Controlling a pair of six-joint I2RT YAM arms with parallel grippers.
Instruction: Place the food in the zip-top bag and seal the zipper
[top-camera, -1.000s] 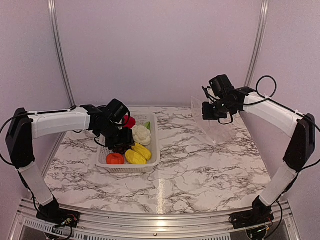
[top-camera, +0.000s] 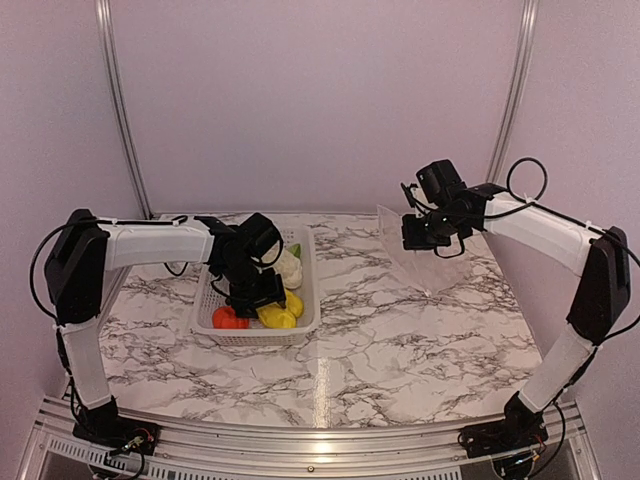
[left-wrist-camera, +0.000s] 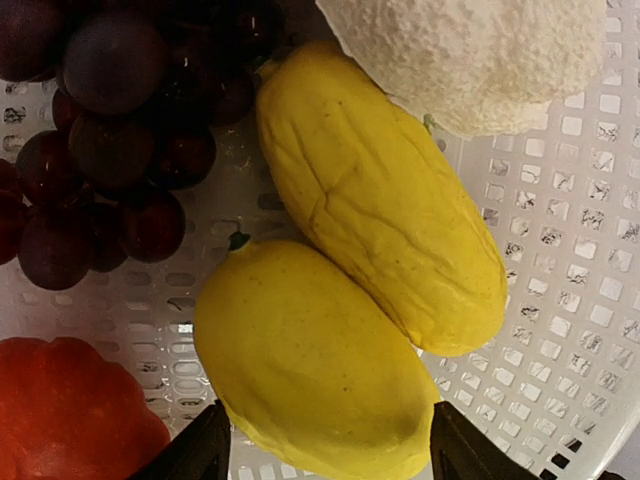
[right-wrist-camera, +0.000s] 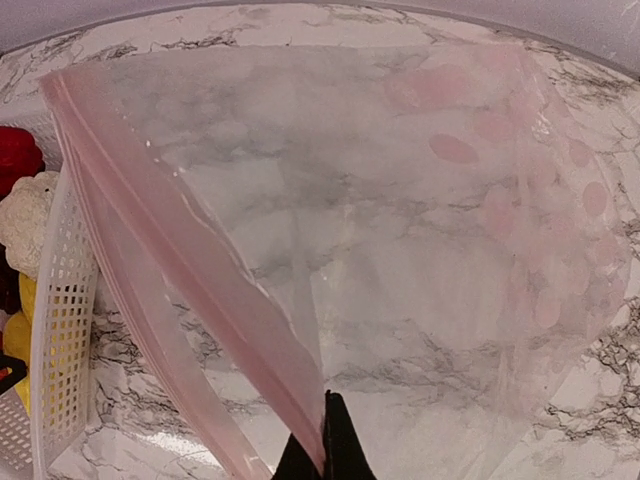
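Two yellow vegetables lie side by side in the white basket (top-camera: 313, 285). In the left wrist view, the lower yellow vegetable (left-wrist-camera: 315, 350) sits between the spread fingers of my open left gripper, which is low over the basket; whether they touch it I cannot tell. The other yellow vegetable (left-wrist-camera: 380, 200) is just beyond. My right gripper is shut on one pink zipper edge of the clear zip top bag (right-wrist-camera: 350, 230). That bag hangs down toward the table with its mouth partly parted, and no food shows inside.
Also in the basket are dark grapes (left-wrist-camera: 115, 150), a red tomato (left-wrist-camera: 75, 415) and a white cauliflower (left-wrist-camera: 480, 60). Bare marbled table (top-camera: 350, 300) lies between basket and bag, and along the front.
My left gripper has moved right and toward the front, from above the grapes to over the yellow vegetables. The right gripper and bag have shifted only slightly.
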